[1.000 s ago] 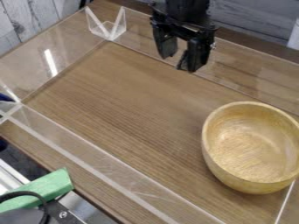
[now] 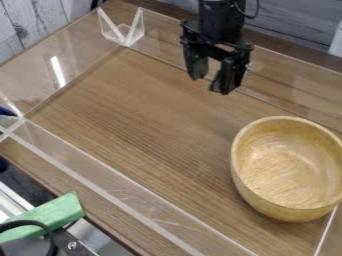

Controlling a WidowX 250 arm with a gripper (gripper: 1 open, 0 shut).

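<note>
My black gripper (image 2: 214, 66) hangs from the top of the camera view over the back middle of the wooden table, its fingers pointing down and apart, open with no object visible between them. A large tan bowl (image 2: 285, 195) sits at the lower right, well apart from the gripper.
Clear plastic pieces (image 2: 123, 30) stand at the back left, and clear panels line the table's left and front-left edges. A green object (image 2: 40, 215) with a black cable lies off the table at the lower left. The middle of the table (image 2: 147, 120) is bare.
The gripper has come down slightly toward the front of the table and shifted a little in angle. The bowl and other objects are unmoved.
</note>
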